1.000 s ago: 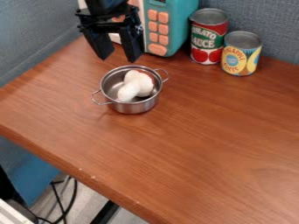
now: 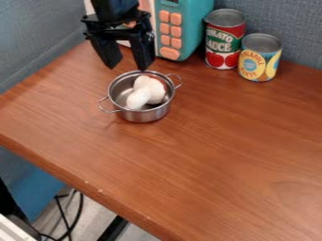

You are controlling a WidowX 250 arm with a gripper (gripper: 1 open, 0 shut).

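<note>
A small steel pot [image 2: 137,110] with two side handles stands on the wooden table, holding white rounded objects [image 2: 146,92] that look like mushrooms or garlic. Above and behind the pot, the black gripper [image 2: 123,51] hangs with its two fingers spread apart and nothing visible between them.
A teal toy appliance [image 2: 190,28] with orange buttons stands at the back. To its right are a tomato sauce can [image 2: 223,43] and a yellow-labelled can [image 2: 258,60]. The right and front of the table [image 2: 227,160] are clear; its near left edge drops to cables and floor.
The gripper has shifted slightly over the last second, staying above and behind the pot. The pot, its contents and the cans have not moved.
</note>
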